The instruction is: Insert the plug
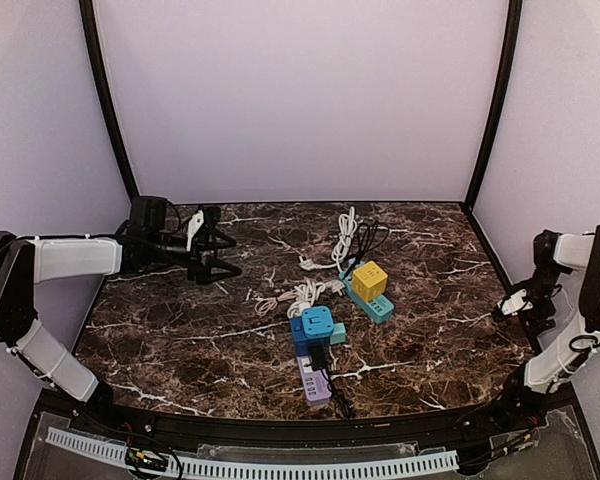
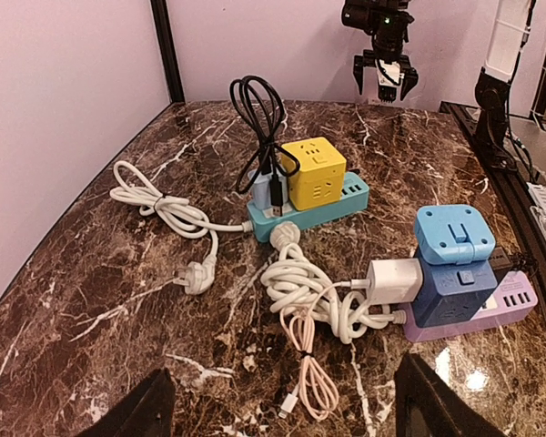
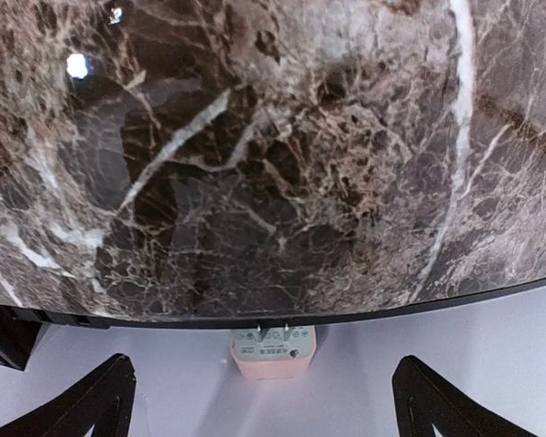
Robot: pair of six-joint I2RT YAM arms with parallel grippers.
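My left gripper (image 1: 220, 255) hangs open and empty over the table's left part, facing the cords and sockets. A white plug (image 2: 197, 277) lies on the marble beside a coiled white cord (image 2: 164, 204). A teal strip (image 2: 355, 196) carries a yellow cube (image 2: 315, 173) and black cable. A lilac strip (image 2: 496, 309) holds blue adapters (image 2: 455, 289). My right gripper (image 1: 535, 310) is open and empty at the right edge; in its wrist view a pink socket (image 3: 273, 357) sits on the wall beyond the table edge.
The marble table (image 1: 440, 360) is clear at its left and right parts. Pale walls (image 1: 290, 100) border the back and sides.
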